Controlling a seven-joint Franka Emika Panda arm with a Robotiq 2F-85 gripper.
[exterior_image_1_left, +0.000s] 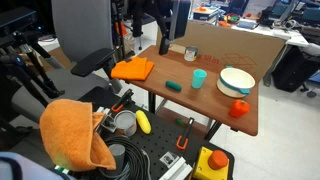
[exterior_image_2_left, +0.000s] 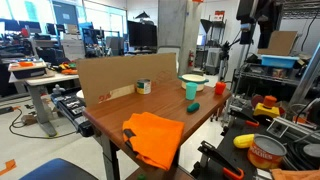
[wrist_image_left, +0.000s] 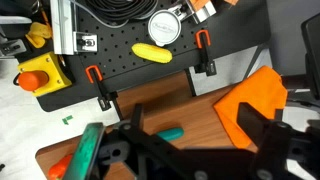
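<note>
High over the table's front edge, my open gripper (exterior_image_1_left: 150, 42) has nothing between its fingers. In exterior view 2 the gripper (exterior_image_2_left: 258, 42) hangs well above the tabletop at the right; in the wrist view its dark parts cover the lower middle. On the wooden table (exterior_image_1_left: 150, 84) lie an orange cloth (exterior_image_1_left: 132, 69) and a dark green small object (exterior_image_1_left: 173, 86). Behind that object stands a teal cup (exterior_image_1_left: 199, 78). A white round pot (exterior_image_1_left: 236, 81) and a red-orange round object (exterior_image_1_left: 239, 108) sit on the right side, and a can (exterior_image_1_left: 190, 53) is at the back.
A cardboard screen (exterior_image_2_left: 118, 78) borders the table's back. In front, a black perforated surface (wrist_image_left: 120, 62) carries a yellow object (wrist_image_left: 151, 52), a coiled dark cable (wrist_image_left: 118, 8) and an orange knob on a yellow base (wrist_image_left: 33, 80). Clamps (wrist_image_left: 205, 52) stand along the edge.
</note>
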